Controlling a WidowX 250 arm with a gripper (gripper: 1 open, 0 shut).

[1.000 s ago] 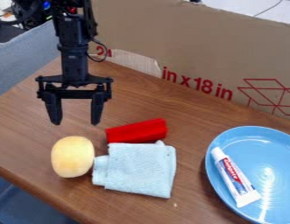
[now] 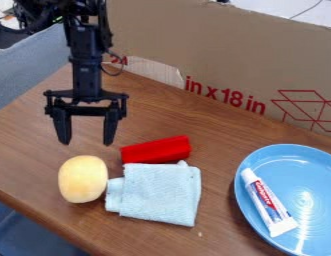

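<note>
My black gripper (image 2: pixel 86 134) hangs at the left of the wooden table, open, its two fingers apart with nothing between them. Below it sits a pale yellow round object (image 2: pixel 82 179). To the right of that lie a red block (image 2: pixel 154 150) and a folded light blue cloth (image 2: pixel 154 195). A blue plate (image 2: pixel 309 205) at the right holds a white toothpaste tube (image 2: pixel 268 203).
A large cardboard box (image 2: pixel 221 55) stands along the back of the table (image 2: pixel 208 120). The table's left and front edges border a blue-grey area. The middle behind the red block is clear.
My gripper has shifted a little, right and down. The objects have not moved.
</note>
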